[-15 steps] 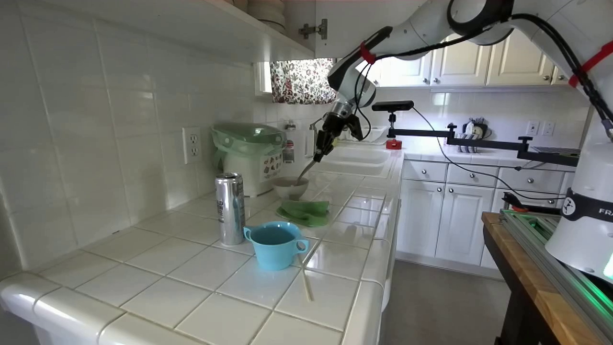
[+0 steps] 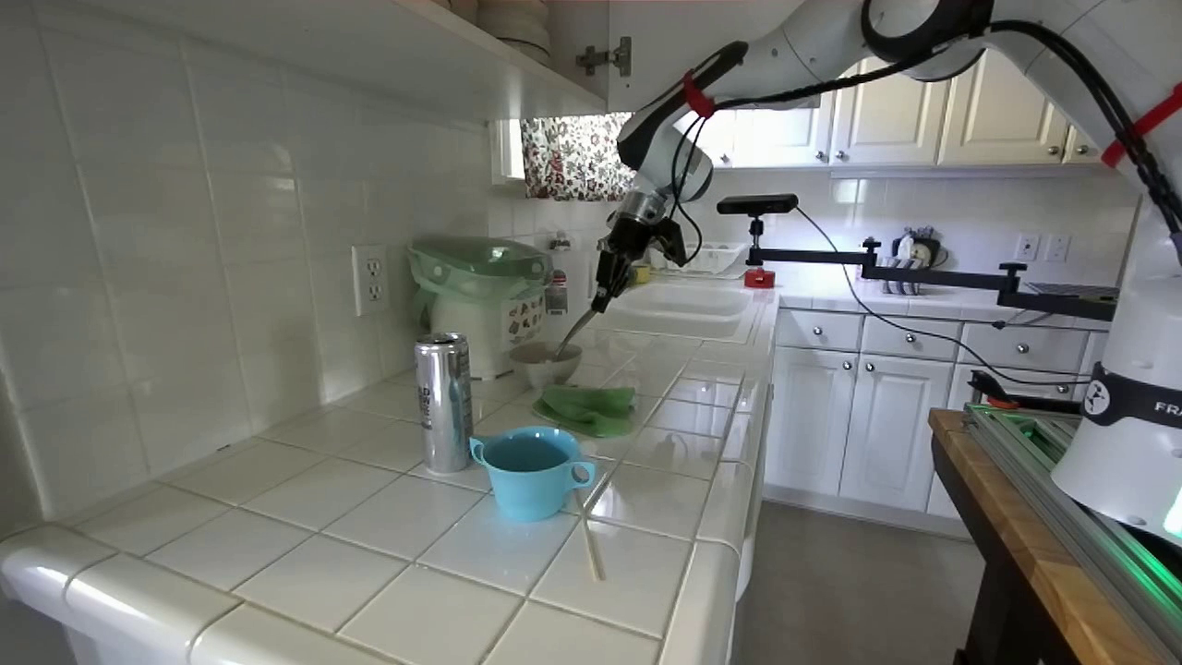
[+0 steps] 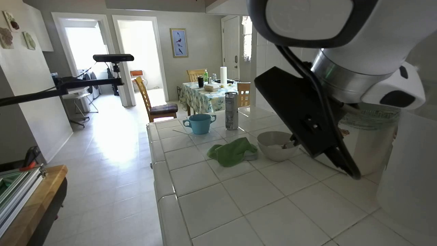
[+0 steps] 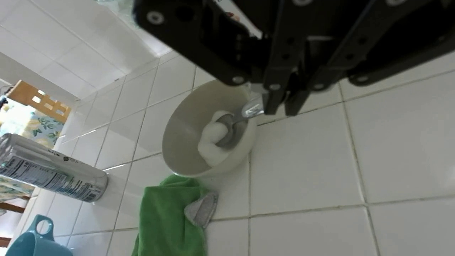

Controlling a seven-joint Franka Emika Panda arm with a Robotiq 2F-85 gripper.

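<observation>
My gripper is shut on the handle of a metal spoon (image 4: 255, 107), over the rim of a pale bowl (image 4: 181, 128). The spoon's head lies inside the bowl, against a soft-looking white mass (image 4: 211, 138). In exterior view 1 the spoon (image 2: 577, 329) slants down from the gripper (image 2: 599, 304) into the bowl (image 2: 545, 366). Exterior view 2 has the bowl (image 3: 275, 152) on the tiles, with the gripper's fingertips mostly hidden behind its own black body.
Close to the bowl lies a green cloth (image 2: 590, 410). A silver can (image 2: 444, 401) and a two-handled blue cup (image 2: 529, 473) stand towards the counter's near end, by a thin stick (image 2: 593, 543). Behind the bowl is a green-lidded bin (image 2: 482, 299). The front tiles are clear.
The gripper and spoon have shifted left in exterior view 1, and the bowl has slid slightly left with them. The cloth, can and cup have stayed in place.
</observation>
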